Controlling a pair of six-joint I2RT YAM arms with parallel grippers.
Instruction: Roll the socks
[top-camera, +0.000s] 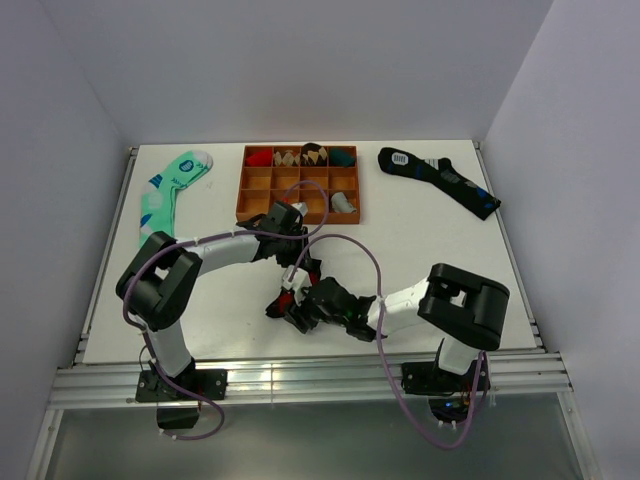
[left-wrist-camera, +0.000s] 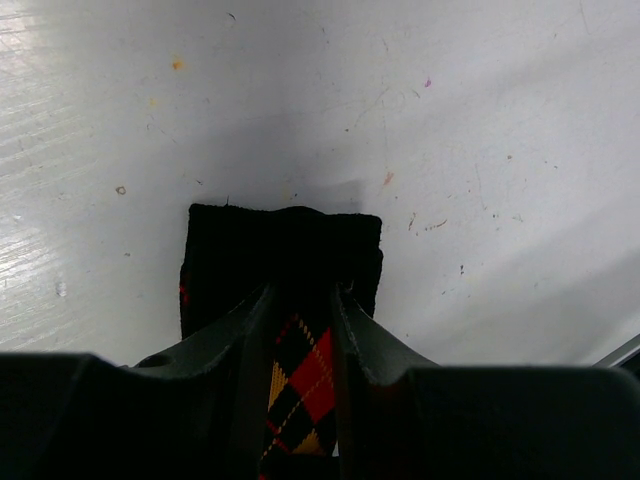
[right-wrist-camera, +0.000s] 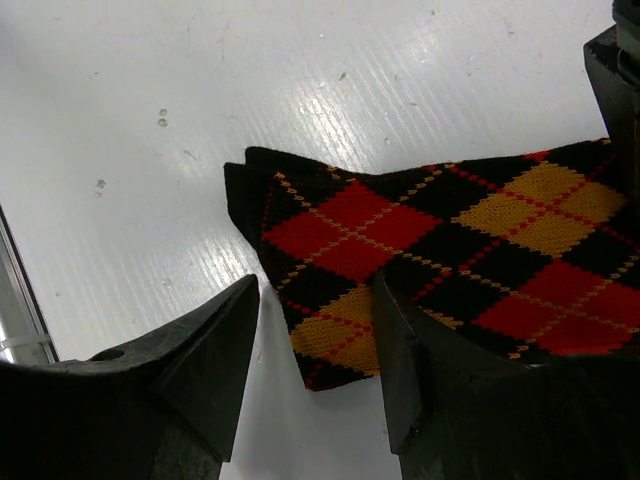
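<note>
A black, red and mustard argyle sock (right-wrist-camera: 540, 210) lies flat near the table's front middle, mostly hidden under both arms from above. In the left wrist view my left gripper is shut on the sock (left-wrist-camera: 230, 240), close to its black band. My right gripper stands open over the sock's other end, where two black layers show at the edge; one finger is over the fabric, the other beside it on bare table.
A wooden compartment box (top-camera: 256, 197) with rolled socks stands at the back middle. Mint socks (top-camera: 165, 195) lie back left, black socks (top-camera: 460, 190) back right. The table's right middle is clear.
</note>
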